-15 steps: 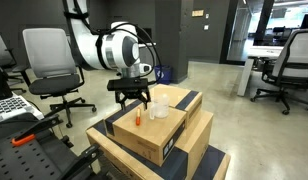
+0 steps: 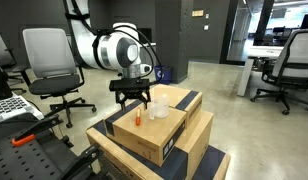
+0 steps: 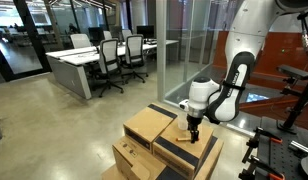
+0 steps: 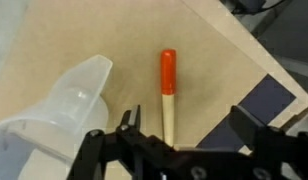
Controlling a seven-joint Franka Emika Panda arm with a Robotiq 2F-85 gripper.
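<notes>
A slim stick-like object with a red-orange end (image 4: 168, 75) and a pale lower part lies on the cardboard box top (image 4: 209, 70) in the wrist view. My gripper is open above the box, its fingers spread on either side of the stick's lower part, with nothing held. The stick's lowest end is hidden behind the gripper. To the left in that view is a translucent plastic cup (image 4: 76, 92), partly cut off by the frame. Exterior view 1 shows the orange stick (image 2: 138, 118) just in front of and below the gripper (image 2: 134, 103), with the cup (image 2: 159, 106) to its right.
A dark patch (image 4: 262, 105) marks the box top at the right of the wrist view. More cardboard boxes (image 2: 197, 140) stand around the working one. A dark table (image 2: 29, 155) is at the left. Office chairs (image 2: 51, 65) stand farther off, and open floor (image 2: 249, 125) lies to the right.
</notes>
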